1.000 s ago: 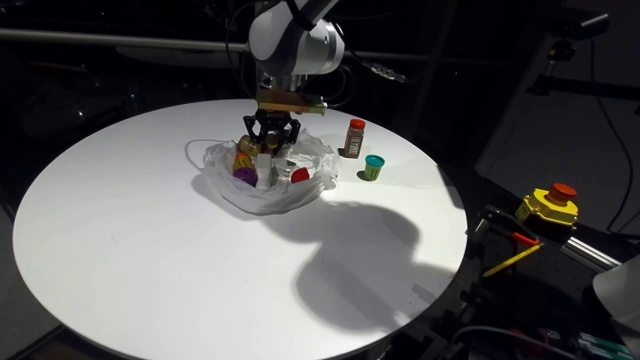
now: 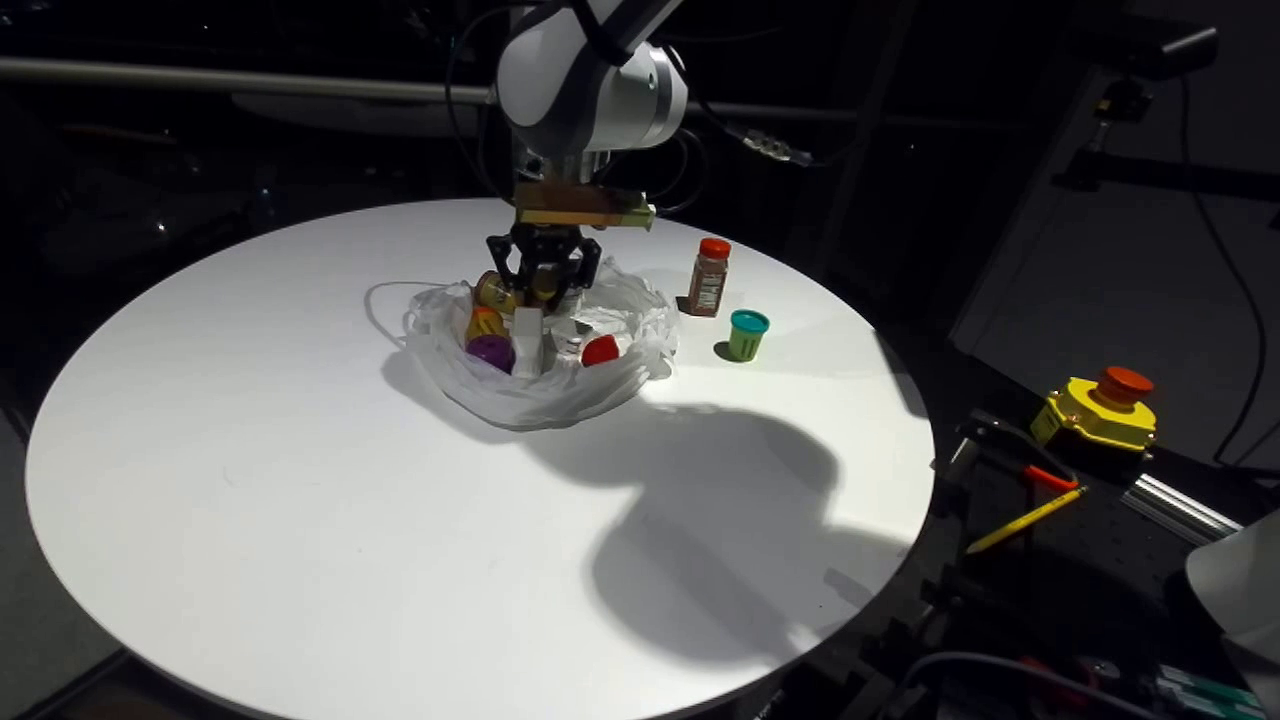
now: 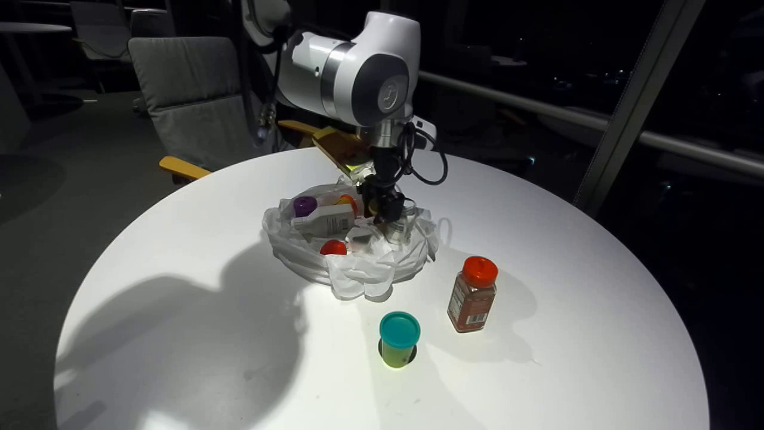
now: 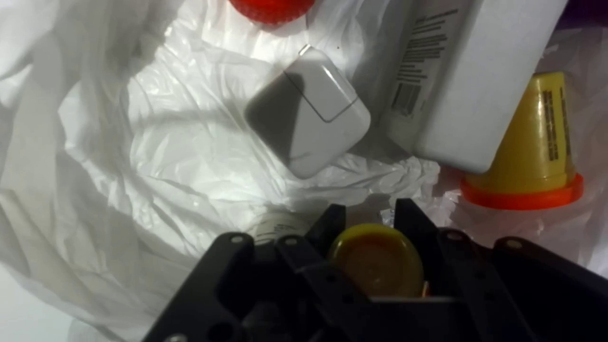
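My gripper points down into a crumpled white plastic bag (image 2: 540,408). Its dark fingers are shut on a round container with a yellow rim (image 4: 376,263), which sits low between them in the wrist view. Ahead of the fingers lie a small white box (image 4: 310,114), a white bottle with a barcode label (image 4: 479,80) and a yellow tub with an orange lid (image 4: 521,142). A red cap (image 4: 273,6) shows at the top edge. In the second exterior view the arm partly covers the gripper, and the held container is mostly hidden.
Outside the bag stand a spice jar with a red lid (image 3: 473,297) and a green tub with a teal lid (image 3: 399,344). A purple lid (image 2: 491,350) lies inside the bag's near left. The front and left of the round white table (image 2: 300,516) are bare.
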